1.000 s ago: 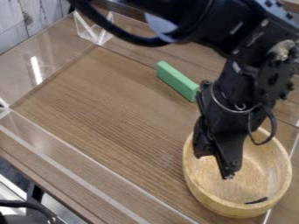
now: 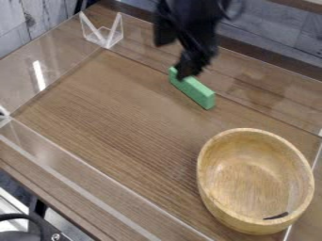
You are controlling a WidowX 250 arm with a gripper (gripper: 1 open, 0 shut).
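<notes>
My gripper (image 2: 179,47) hangs at the top middle, dark and blurred, its fingers apart with nothing clearly between them. Just below it a green block (image 2: 191,88) lies on the wooden table. At the lower right sits a round tan bowl (image 2: 220,178), with a small dark item inside near its front.
The table (image 2: 107,132) is otherwise bare across the left and middle. A clear plastic object (image 2: 104,30) stands at the back left. Black cables lie at the lower left edge.
My gripper has moved up and back from over the bowl to above the green block, which lies where it was; the bowl is now uncovered.
</notes>
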